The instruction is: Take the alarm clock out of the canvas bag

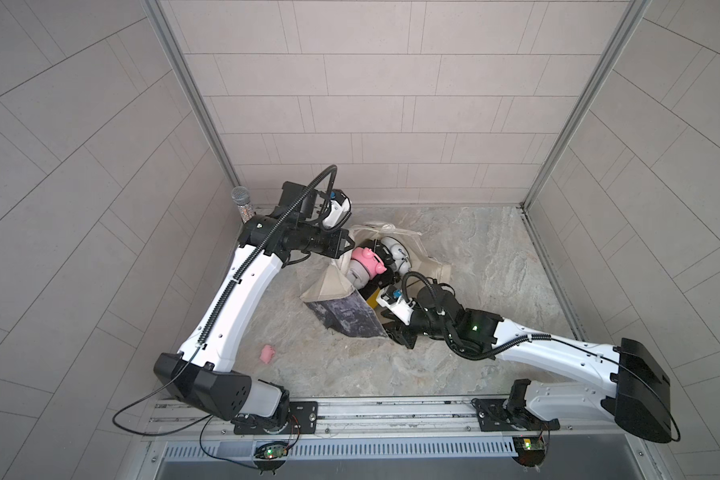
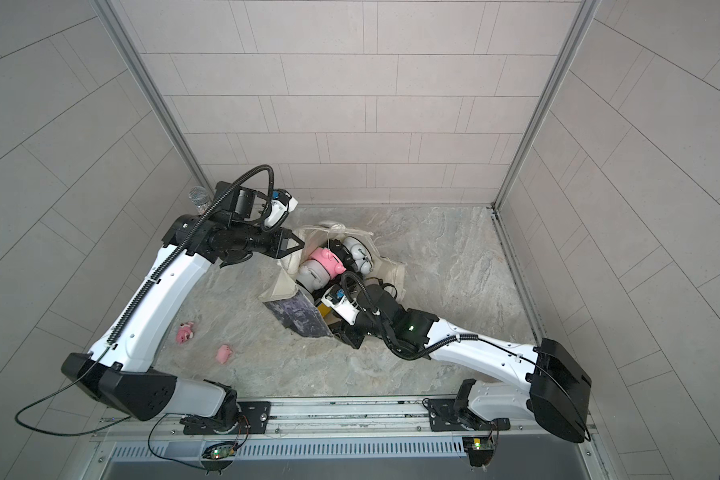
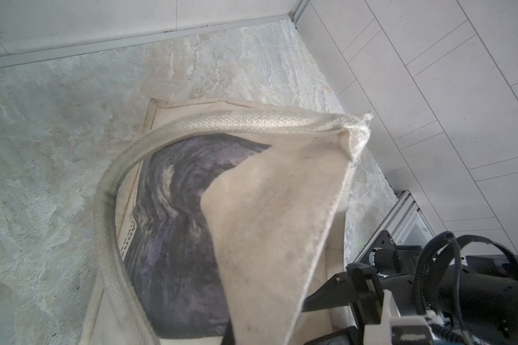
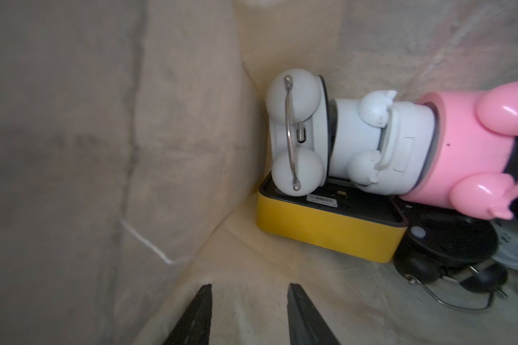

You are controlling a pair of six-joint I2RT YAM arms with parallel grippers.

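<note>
The canvas bag lies open on the table, its printed side to the front. In the right wrist view it holds several clocks: a white twin-bell alarm clock above a yellow block-shaped one, a white eared one, a pink eared one and a black twin-bell one. My right gripper is part open at the bag's front right, nothing between its fingers, pointing inside, apart from the clocks. My left gripper is shut at the bag's left rim; any cloth between its fingers is hidden.
Two small pink objects, one farther left and one nearer the front, lie on the table. A clear jar stands at the back left. Table to the bag's right is free; a braided handle loops over the bag's side.
</note>
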